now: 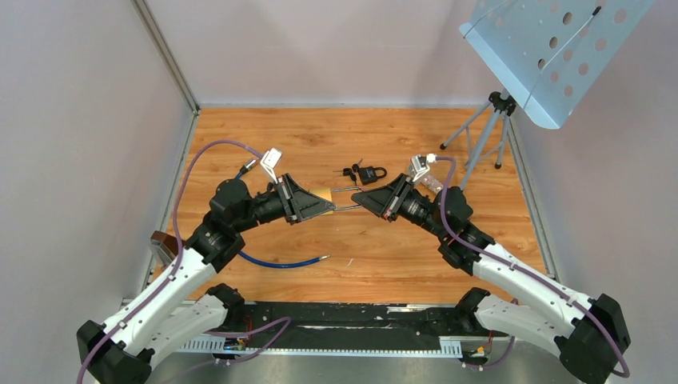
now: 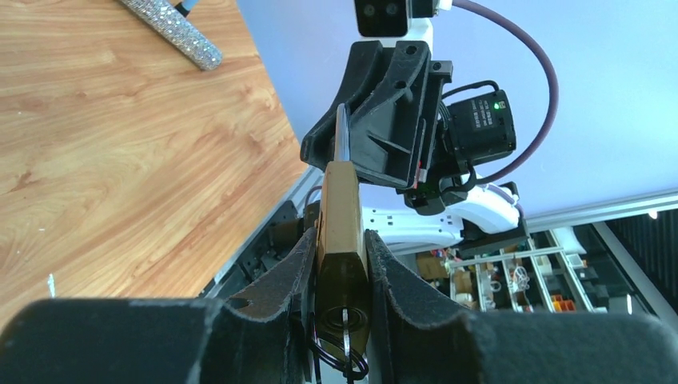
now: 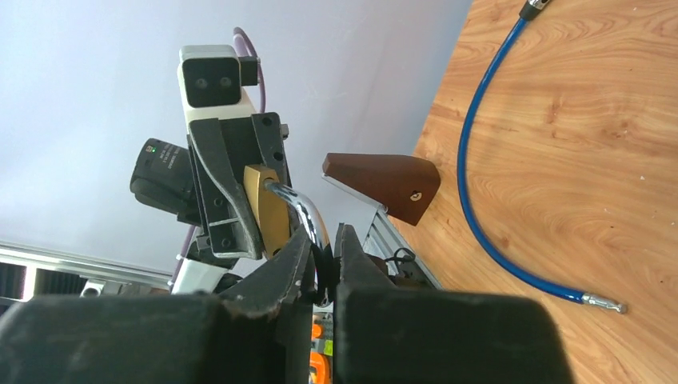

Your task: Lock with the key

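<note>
A brass padlock body (image 1: 323, 194) is clamped in my left gripper (image 1: 332, 208), which is shut on it above the middle of the table. The long steel shackle (image 1: 345, 190) reaches from the body toward the right arm. My right gripper (image 1: 357, 198) is shut on the shackle's curved end, as the shackle (image 3: 310, 216) between its fingers shows in the right wrist view. Seen from the left wrist, the brass body (image 2: 342, 212) stands between the fingers, with a thin black loop (image 2: 345, 366) below it. I cannot tell whether the shackle is locked.
Behind the arms lie a black padlock (image 1: 372, 174) and small keys (image 1: 349, 173). A blue cable (image 1: 276, 264) rests front left, with a brown block (image 1: 165, 246) at the left edge. A tripod (image 1: 488, 132) stands back right. The front right of the table is clear.
</note>
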